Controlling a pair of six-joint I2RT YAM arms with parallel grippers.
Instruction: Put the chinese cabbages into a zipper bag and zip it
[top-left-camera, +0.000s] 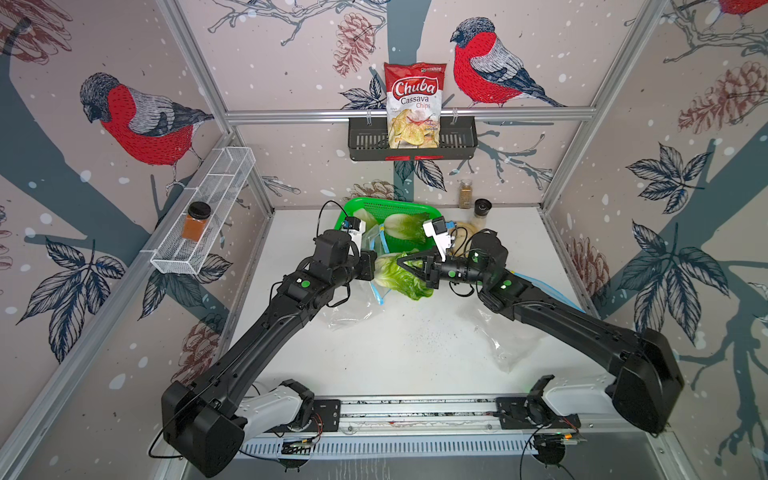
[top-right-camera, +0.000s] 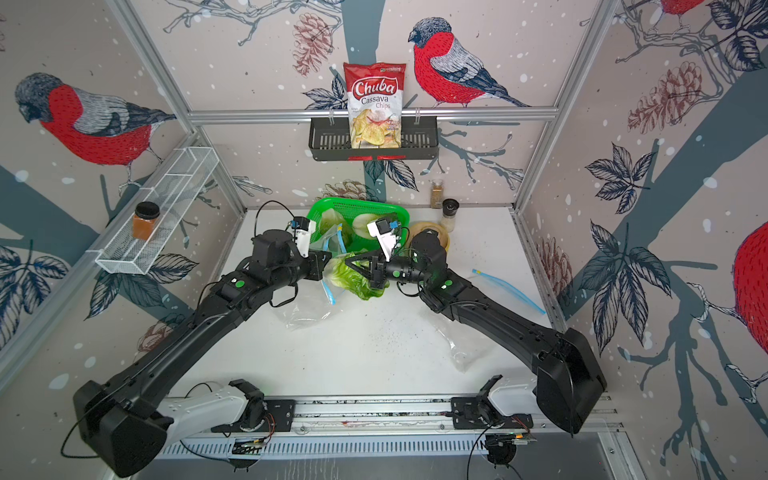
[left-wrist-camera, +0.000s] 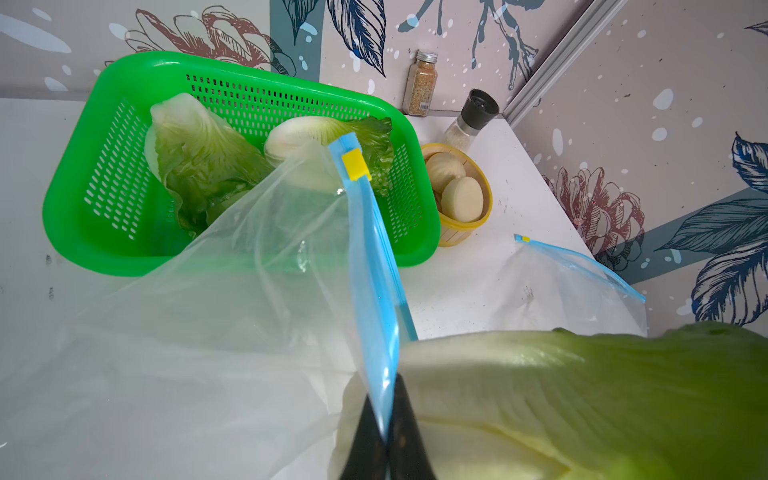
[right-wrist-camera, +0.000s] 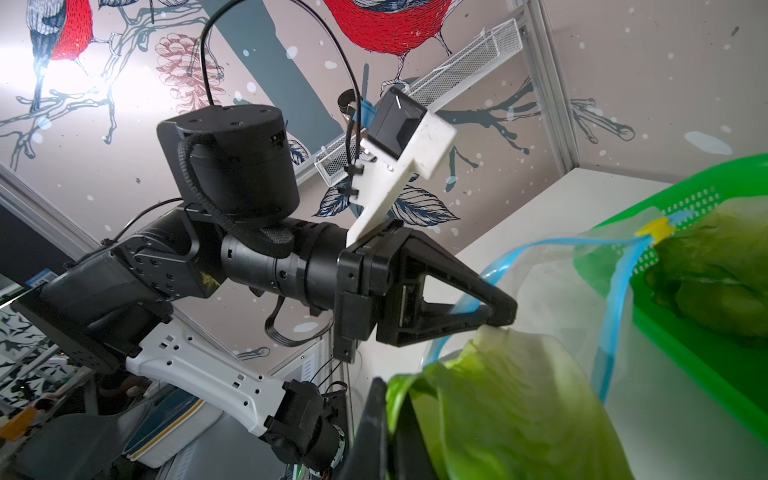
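In the left wrist view, my left gripper is shut on the blue zip edge of a clear zipper bag (left-wrist-camera: 240, 336), whose yellow slider (left-wrist-camera: 354, 165) is at the far end. The right wrist view shows the bag's mouth hanging open as a loop. A chinese cabbage (right-wrist-camera: 528, 400) has its outer leaf in my right gripper, which is shut on it. The cabbage's white base lies at the bag's mouth and shows faintly past the zip edge; how far inside it is, I cannot tell. Two more cabbages lie in the green basket (left-wrist-camera: 80, 208).
A second clear bag with a blue zip (left-wrist-camera: 584, 268) lies at the right of the table. A yellow-rimmed steamer (left-wrist-camera: 456, 233), a pepper grinder (left-wrist-camera: 477, 112) and a small jar (left-wrist-camera: 420, 84) stand right of the basket. The front table is clear.
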